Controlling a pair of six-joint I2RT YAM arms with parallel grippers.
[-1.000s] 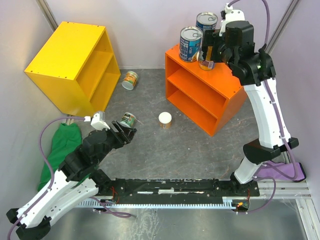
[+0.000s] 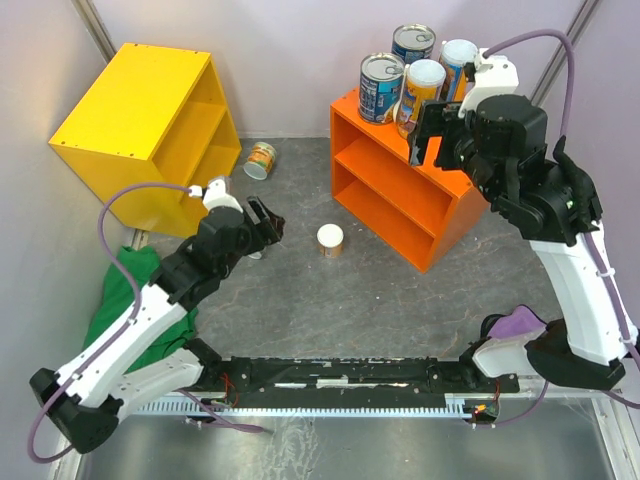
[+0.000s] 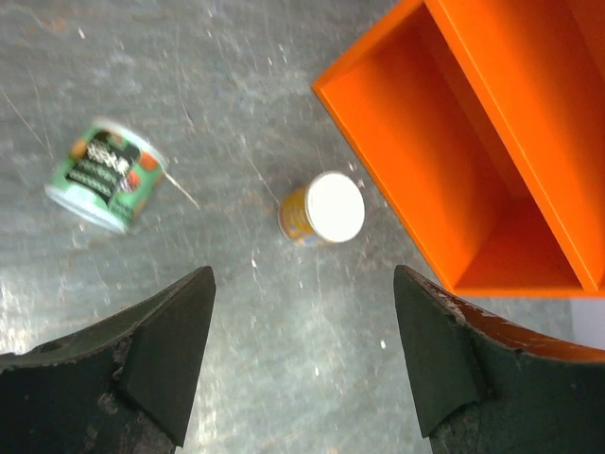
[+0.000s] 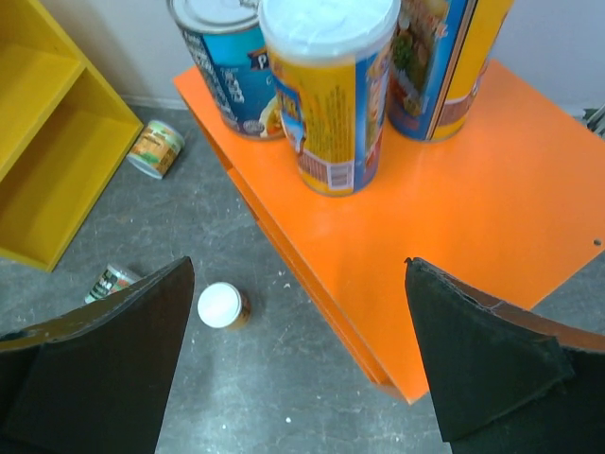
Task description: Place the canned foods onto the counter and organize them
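Observation:
Two metal-lidded cans, a blue one (image 2: pixel 378 92) and a darker one (image 2: pixel 413 42), stand upright on the orange shelf's top, beside two white-lidded yellow cans, a nearer one (image 2: pixel 419 92) and a farther one (image 2: pixel 458 62). My right gripper is open above that top, apart from the cans, nothing between its fingers. On the floor a small white-lidded can (image 2: pixel 330 238) stands upright. A green can (image 3: pixel 106 174) lies on its side, mostly hidden by the left arm from above. An orange-labelled can (image 2: pixel 260 160) lies near the yellow shelf. My left gripper, open and empty, hovers over the floor.
The orange shelf (image 2: pixel 394 194) has empty compartments, and its top is bare toward the front right. At the left stands an empty yellow shelf (image 2: pixel 130 95). Green cloth (image 2: pixel 118 318) lies beside the left arm. Open grey floor (image 2: pixel 330 310) stretches between the shelves.
My right gripper has backed away from the nearer yellow can, which was between its fingers and stays on the shelf top. The left gripper has shifted up and slightly right, over the green can.

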